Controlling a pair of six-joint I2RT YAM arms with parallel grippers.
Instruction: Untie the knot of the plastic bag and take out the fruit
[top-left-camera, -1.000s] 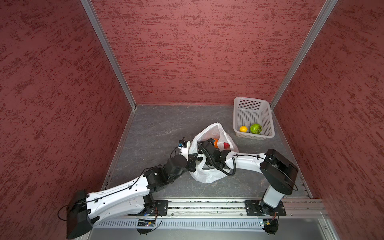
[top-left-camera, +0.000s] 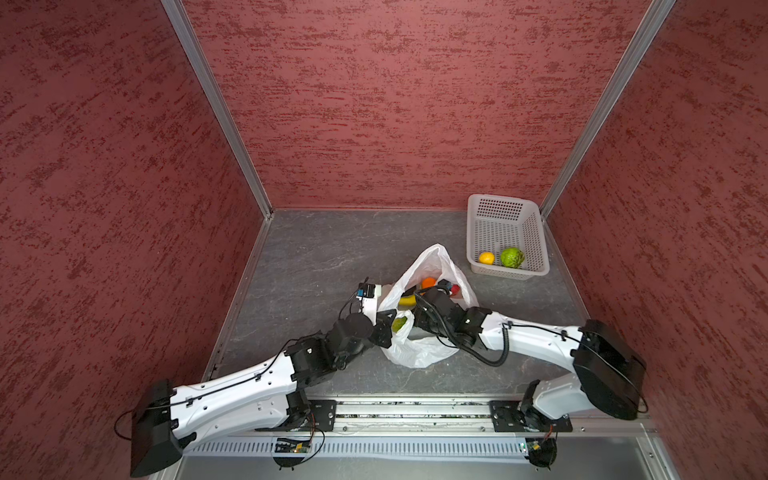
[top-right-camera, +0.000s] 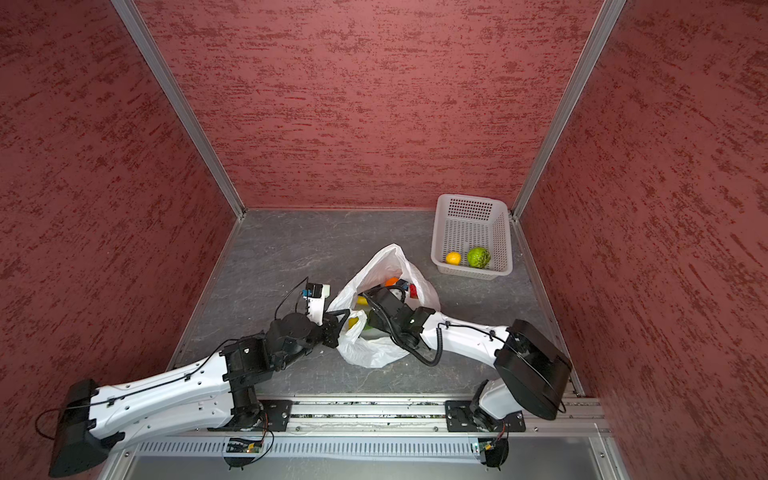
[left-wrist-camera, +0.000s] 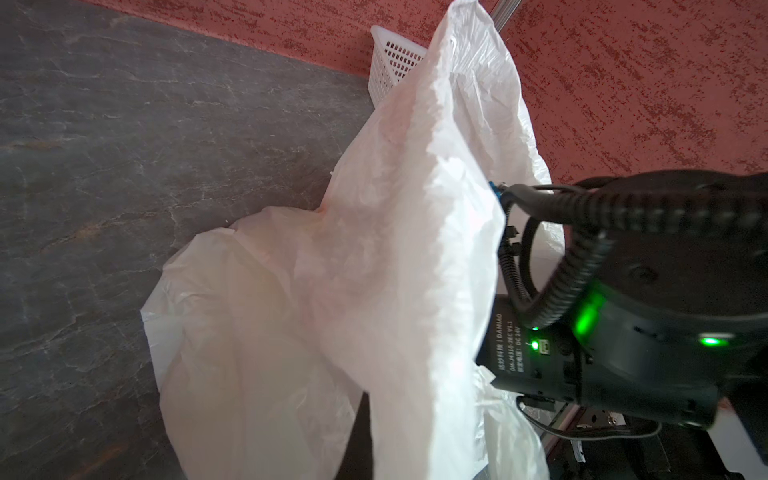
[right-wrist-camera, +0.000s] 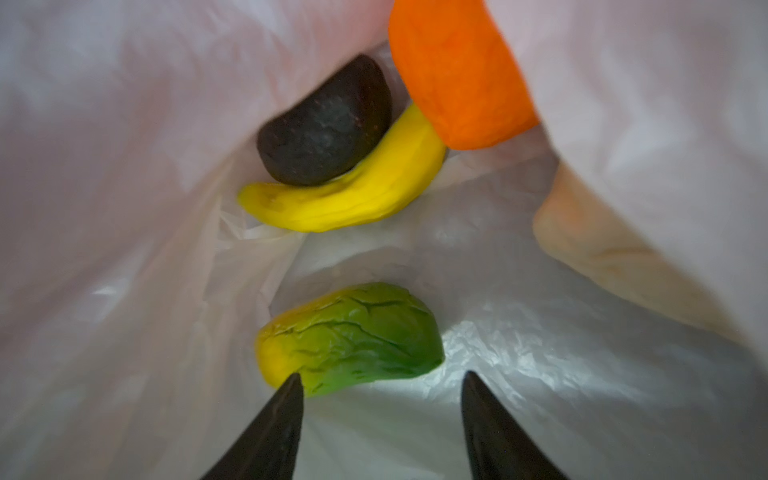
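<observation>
The white plastic bag (top-left-camera: 426, 350) lies open on the grey table. My left gripper (top-left-camera: 387, 318) is at its left side, shut, with bag film around a dark finger in the left wrist view. My right gripper is inside the bag, its fingers apart with nothing between them. Ahead of them lie a green-yellow wrinkled fruit (right-wrist-camera: 349, 338), a banana (right-wrist-camera: 352, 196), a dark oval fruit (right-wrist-camera: 324, 120), an orange fruit (right-wrist-camera: 460, 72) and a pale fruit (right-wrist-camera: 608, 248) partly hidden by plastic. A red fruit (top-right-camera: 413, 292) shows in the top views.
A grey basket (top-left-camera: 502, 222) holding a lemon (top-left-camera: 486, 257) and a green bumpy fruit (top-left-camera: 512, 257) stands at the back right. The table's back left is clear. Red walls surround the space.
My right arm has moved right and toward the front, uncovering more fruit in the bag. The left gripper has shifted slightly toward the front.
</observation>
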